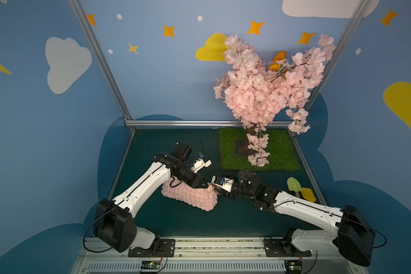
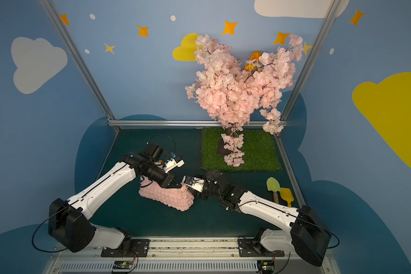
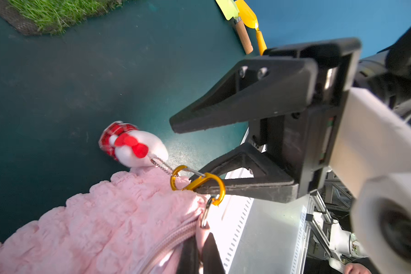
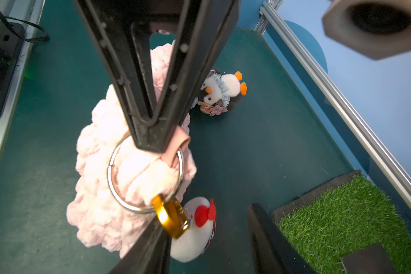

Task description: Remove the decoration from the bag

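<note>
The fluffy pink bag [image 1: 187, 194] lies on the dark green table. At its right end a gold carabiner [image 3: 198, 182] hooks onto a metal ring [image 4: 111, 182]. A ball chain joins that carabiner to a white plush [image 3: 143, 148] with a red bow and plaid cloth. My left gripper is shut on the thin pink tab [image 4: 175, 146] by the ring. My right gripper stands open, facing the bag's end. In the left wrist view its lower finger overlaps the carabiner; whether they touch I cannot tell.
A penguin plush [image 4: 221, 91] lies against the bag's far side. The grass mat [image 1: 278, 159] with the blossom tree [image 1: 260, 91] stands at the back right. A green trowel [image 1: 294, 185] and a yellow shovel [image 1: 308, 195] lie far right. The front table is clear.
</note>
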